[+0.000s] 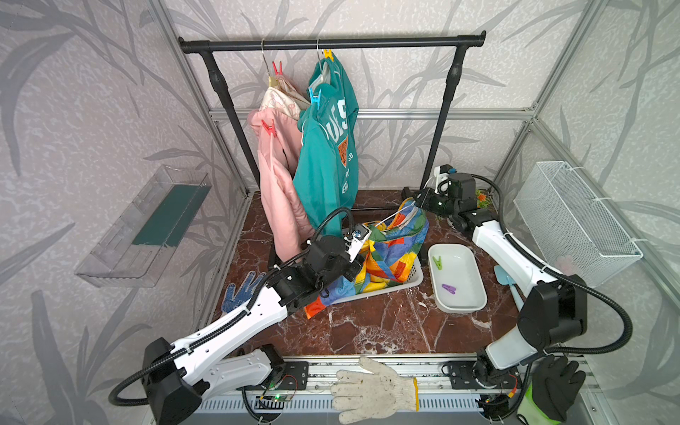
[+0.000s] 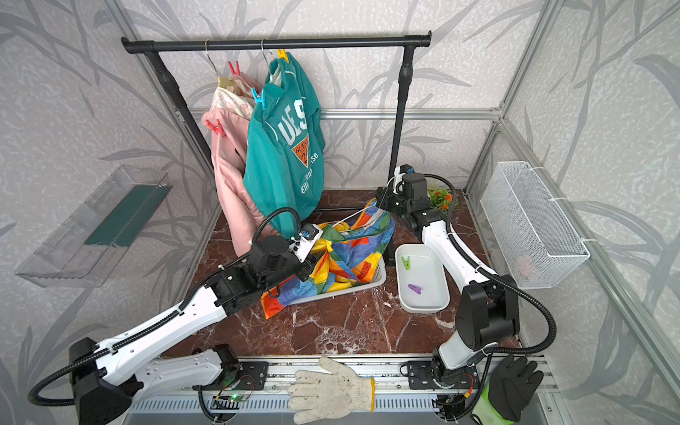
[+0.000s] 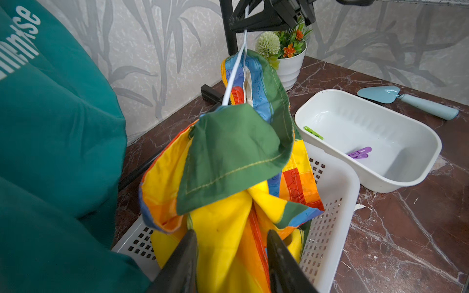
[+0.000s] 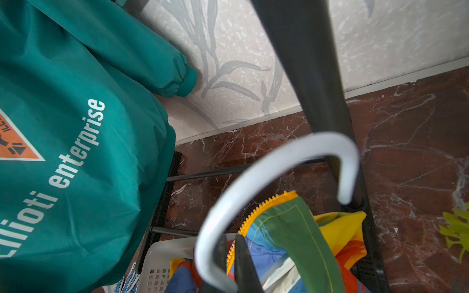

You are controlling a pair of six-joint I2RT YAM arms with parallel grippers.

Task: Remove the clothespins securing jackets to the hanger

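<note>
A multicoloured jacket [image 1: 396,248] lies bunched in a white basket [image 3: 337,219]. My right gripper is shut on the white hanger [image 4: 278,166] near its hook, and the hanger's shaft runs down into the jacket's collar. Over the jacket's left part, my left gripper is open; fabric shows beyond the gap between its fingers. On the rack, red clothespins [image 1: 269,128] grip the pink jacket [image 1: 279,184]; a blue clothespin [image 1: 314,97] and a yellow one [image 1: 328,54] are on the teal jacket [image 1: 329,152]. I see no clothespin on the multicoloured jacket.
Beside the basket, a white tray [image 1: 457,301] holds a green clothespin [image 1: 437,262] and a purple clothespin [image 1: 449,289]. The rack's right post [image 1: 440,113] stands close behind my right gripper. A flowerpot [image 3: 291,68] and a trowel [image 3: 430,106] sit farther right.
</note>
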